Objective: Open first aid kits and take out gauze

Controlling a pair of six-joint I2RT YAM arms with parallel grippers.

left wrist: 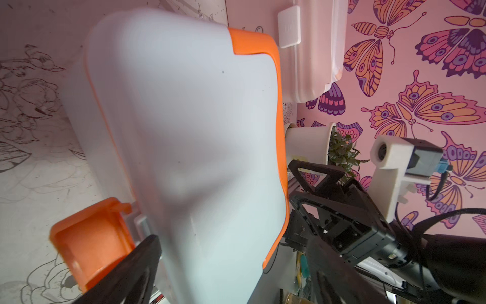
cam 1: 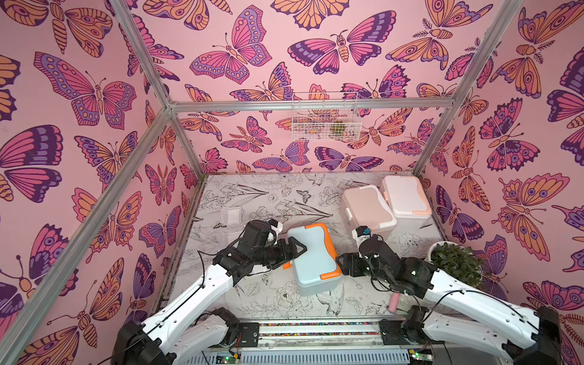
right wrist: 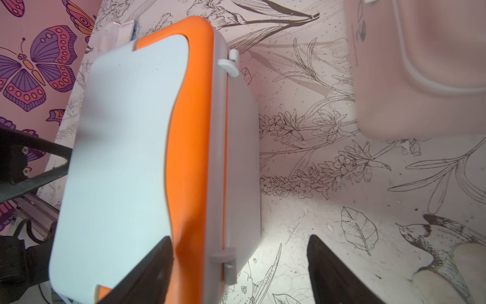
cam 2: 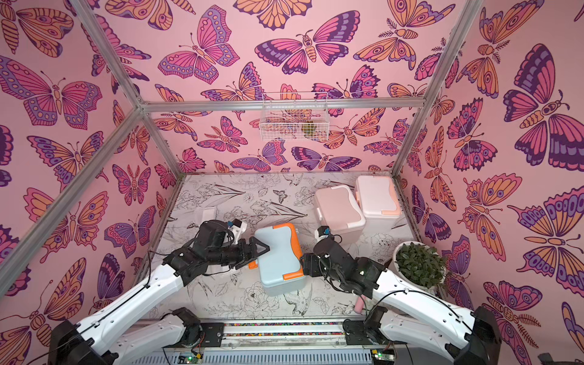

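A light-blue kit [cam 1: 312, 252] with orange trim stands with its lid down in the middle of the table. Its orange latch [left wrist: 96, 238] sticks out from the side facing my left arm. My left gripper [cam 1: 298, 248] is open at the kit's left edge, one fingertip [left wrist: 134, 271] close by the latch. On the opposite side, my right gripper has its fingers apart; one finger [right wrist: 146, 276] overlaps the orange trim in view, and whether it touches cannot be told. White packets [cam 1: 233, 216], perhaps gauze, lie at the left; the kit's inside is hidden.
A beige kit [cam 1: 368, 206] and a pale pink kit [cam 1: 406, 194] stand closed at the back right. A potted plant [cam 1: 456, 264] is by the right wall, and a pink cylinder [cam 1: 394, 301] near the front edge. Back middle is free.
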